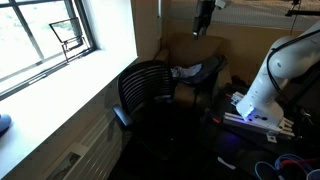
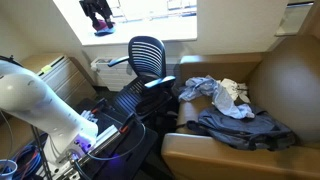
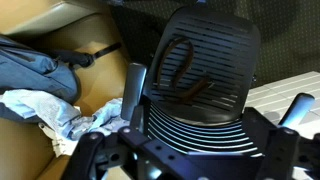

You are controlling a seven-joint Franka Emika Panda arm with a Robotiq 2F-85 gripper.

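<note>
In the wrist view my gripper is open, its two fingers wide apart with nothing held between them. Below lies a dark rounded tray or seat-like surface (image 3: 228, 48); a thin brown curved piece (image 3: 166, 55) and a dark stick-like piece (image 3: 197, 90) rest on it. What these pieces are, I cannot tell. In exterior view 1 the gripper (image 1: 199, 33) hangs high at the top, pointing down. Exterior view 2 has it near the upper left edge, in front of the window, as a dark shape (image 2: 98, 17).
A black mesh-backed chair (image 2: 147, 58) stands near the window wall. The brown couch (image 2: 255, 150) holds grey-blue clothes (image 2: 240, 128) and a white cloth (image 2: 232, 92). The white windowsill (image 1: 60, 100) runs along one side. Cables lie near the robot's base (image 1: 262, 110).
</note>
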